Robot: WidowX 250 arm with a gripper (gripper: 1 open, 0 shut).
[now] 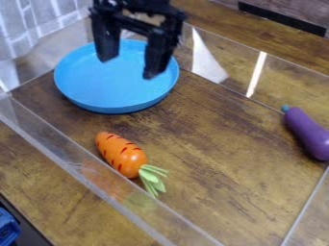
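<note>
My gripper (133, 60) hangs over the blue plate (96, 96) at the upper left, a little blurred, its two dark fingers spread open with nothing seen between them; it hides the back part of the plate. An orange toy carrot (122, 154) with green leaves lies on the wooden surface in front of the plate. A purple toy eggplant (306, 133) lies at the right edge.
Clear plastic walls run along the left and right. A dark blue object (8, 231) shows at the lower left corner outside them. The wooden middle and lower right are free.
</note>
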